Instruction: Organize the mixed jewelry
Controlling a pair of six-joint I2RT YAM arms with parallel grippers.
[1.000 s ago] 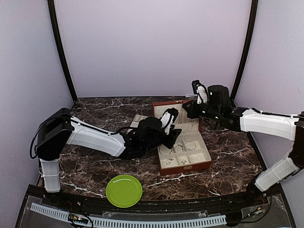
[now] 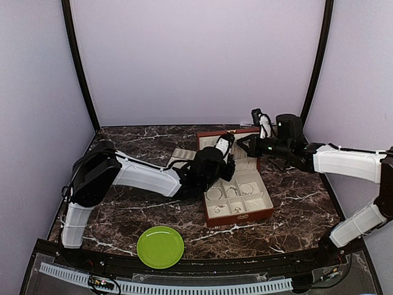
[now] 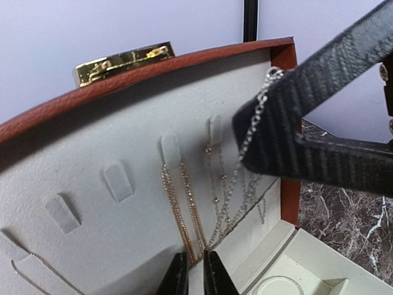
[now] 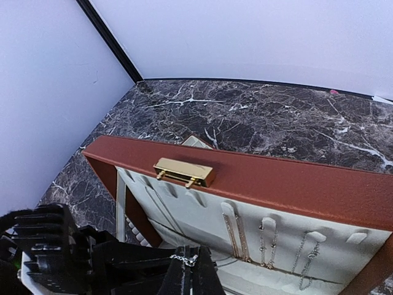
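The jewelry box (image 2: 239,216) stands open, its lid upright at the back. My right gripper is shut on a silver chain (image 4: 184,259) in front of the lid's lining. In the left wrist view this silver chain (image 3: 249,136) hangs from the right fingers (image 3: 273,132), down towards my left gripper. The left fingers are slightly apart, close by the chain's lower part; whether they touch it, I cannot tell. Behind them, a gold necklace (image 3: 174,200) and a beaded necklace (image 3: 215,200) hang from lid tabs.
Bracelets and small pieces lie in the box's compartments (image 2: 233,191). A green plate (image 2: 160,247) sits at the front, empty. Partly behind the left arm is a pale tray (image 2: 183,153). Both grippers are close together before the lid; the table's left side is clear.
My left gripper has moved back and slightly right, towards the right one. The right gripper has shifted slightly down.
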